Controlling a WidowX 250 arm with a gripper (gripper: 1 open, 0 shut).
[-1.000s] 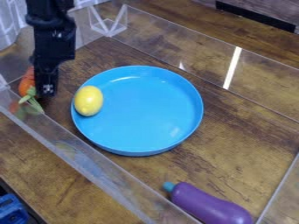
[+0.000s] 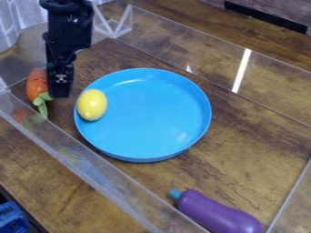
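Observation:
My black gripper [image 2: 60,77] points down at the upper left, open, its fingertips just right of an orange carrot [image 2: 36,86] with green leaves that stands or lies near the wall on the wooden surface. A yellow egg-shaped object [image 2: 91,104] rests on the left side of a blue plate [image 2: 145,127], right of the gripper. Whether the fingertips touch the carrot is hard to tell.
A purple eggplant [image 2: 216,211] lies at the lower right. Clear plastic walls border the area, crossing the lower left. Bare wood [image 2: 243,118] is free to the right of the plate.
The gripper shifted a little right. The carrot moved a little right too.

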